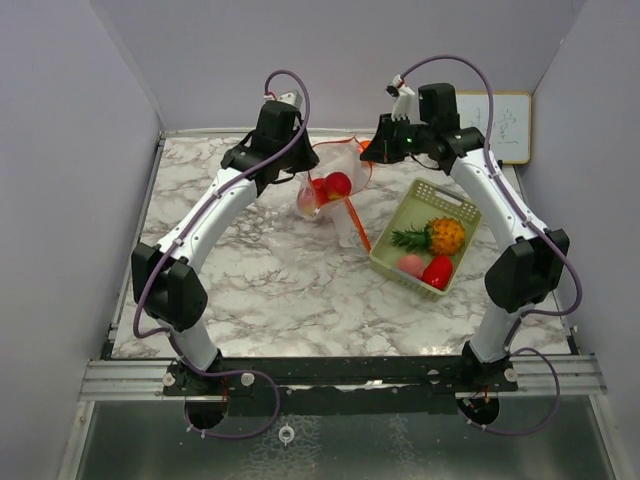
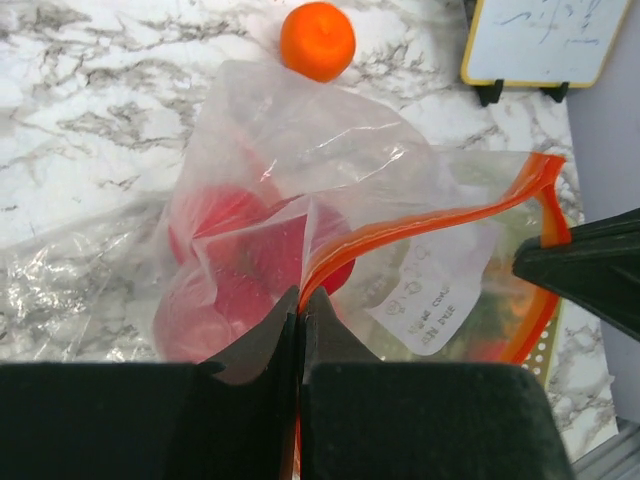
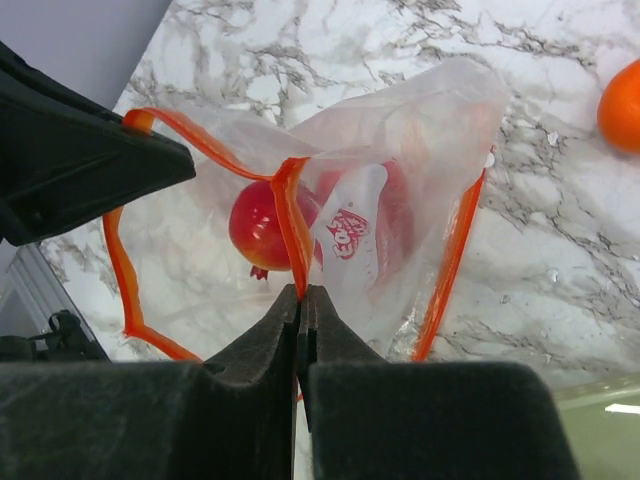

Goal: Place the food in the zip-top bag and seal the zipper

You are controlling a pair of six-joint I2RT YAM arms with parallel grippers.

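Observation:
Between my two grippers hangs the clear zip top bag (image 1: 340, 160), its orange-edged mouth spread wide. My left gripper is shut on one side of the bag's rim. On the other side, my right gripper pinches the orange rim, also shut. Inside the bag, a red pomegranate (image 3: 262, 225) and other reddish food (image 2: 225, 270) rest low down, partly veiled by the plastic. A green bin (image 1: 385, 262) to the right holds a pineapple (image 1: 446, 236), a red item (image 1: 437, 272) and a pinkish round item (image 1: 411, 265).
An orange (image 2: 317, 41) lies on the marble table behind the bag. At the back right stands a whiteboard (image 1: 500, 115). The table's left and front areas are clear.

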